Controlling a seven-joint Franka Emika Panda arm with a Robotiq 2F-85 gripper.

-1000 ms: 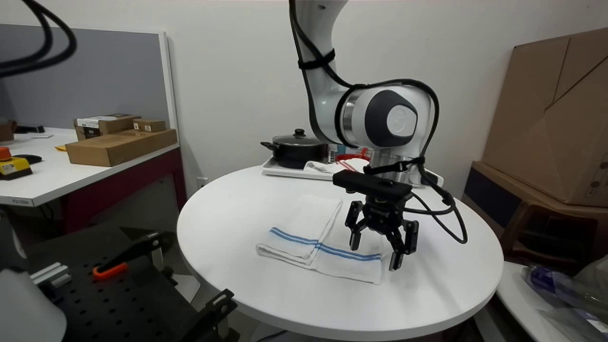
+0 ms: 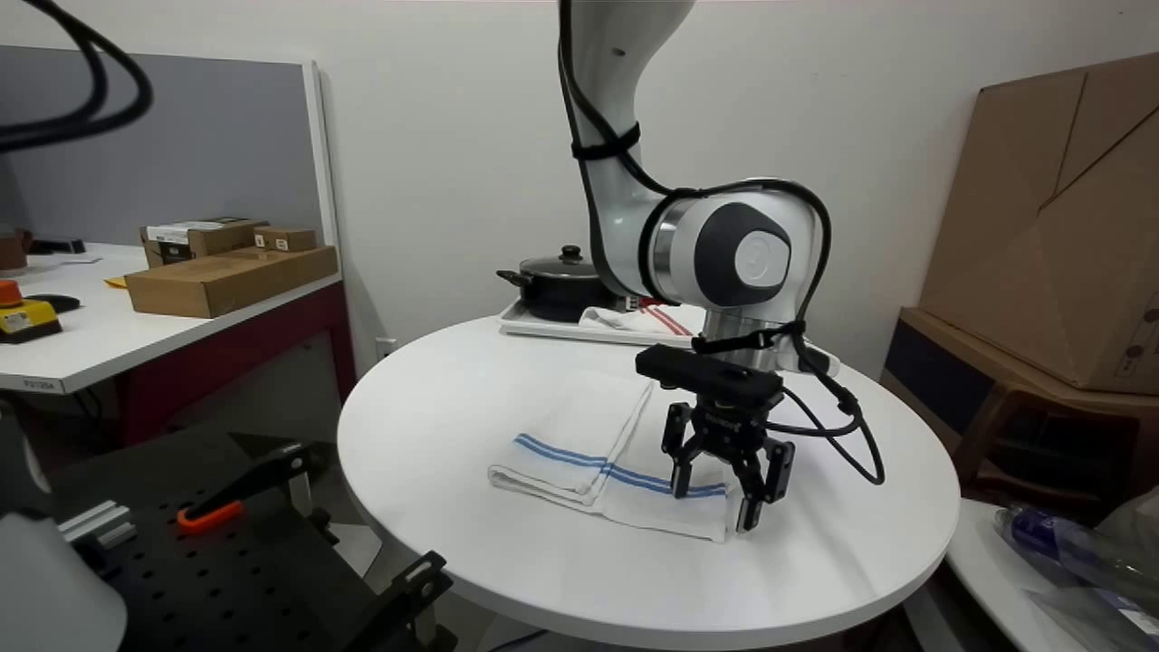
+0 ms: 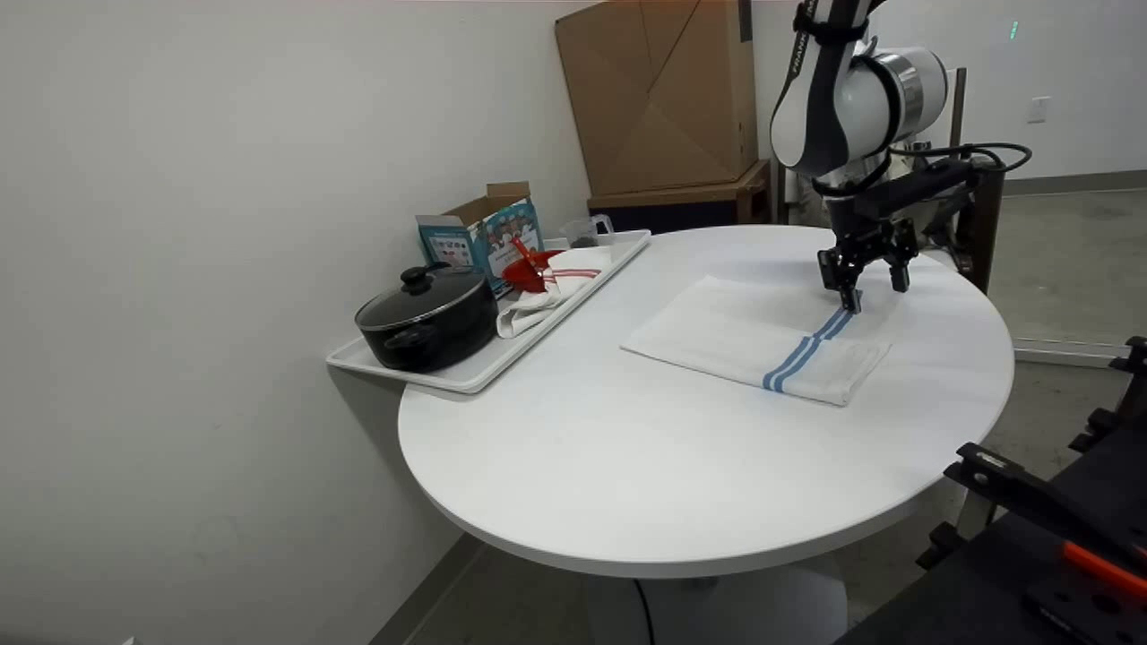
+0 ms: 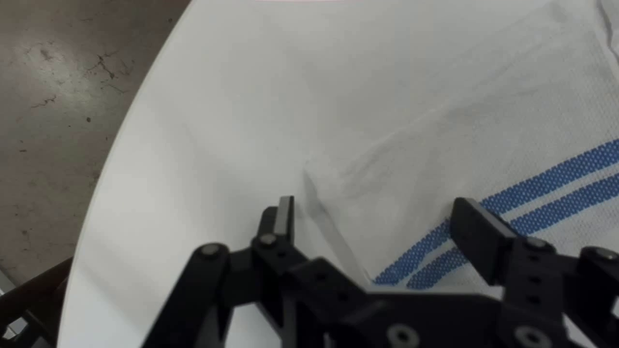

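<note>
A white towel (image 2: 608, 467) with two blue stripes lies on the round white table (image 2: 456, 380), one part folded over the rest. My gripper (image 2: 713, 498) is low over the towel's edge, pointing down, its fingers well apart. In the wrist view, one of its fingers (image 4: 484, 240) is over the blue stripes, while the other is over bare table just outside the towel's edge. The cloth (image 4: 400, 185) between them lies nearly flat with slight wrinkles, and nothing is gripped. Exterior view 2 shows the gripper (image 3: 876, 290) at the towel's far side; exact fingertip contact is hard to tell.
A white tray (image 3: 484, 371) at the back holds a black lidded pot (image 3: 427, 322), a red-striped cloth (image 3: 575, 269), a red item and a blue box (image 3: 505, 236). The table's front and left are clear. Its edge runs close beside the gripper.
The gripper has come down closer to the table and shifted slightly left, and its fingers look somewhat nearer each other. The towel looks unmoved.
</note>
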